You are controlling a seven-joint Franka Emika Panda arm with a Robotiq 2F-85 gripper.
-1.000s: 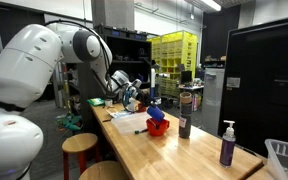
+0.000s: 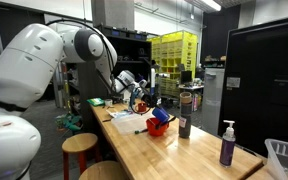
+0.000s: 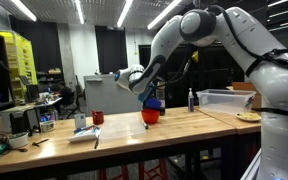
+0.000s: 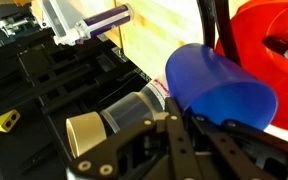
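Note:
A blue cup point(image 2: 161, 114) is tilted over the red bowl point(image 2: 157, 128) on the wooden table. My gripper is shut on the cup's near side in the wrist view, where the blue cup point(image 4: 224, 85) fills the middle. Beneath and beside it shows the red bowl point(image 4: 284, 20), with a dark-handled item inside. Exterior view 2 has the cup point(image 3: 152, 103) just above the bowl point(image 3: 150, 117). What the cup holds, if anything, cannot be seen.
A grey canister point(image 2: 185, 127) stands right of the bowl, and a purple bottle point(image 2: 227, 145) farther right. At the table's end is a clear bin point(image 2: 284, 160). Stools point(image 2: 80, 142) stand along the near-left edge. The table's front middle is bare.
The cup has shifted slightly to the right over the bowl, and its tilt has changed a little. My gripper has moved with it. The bowl stays put.

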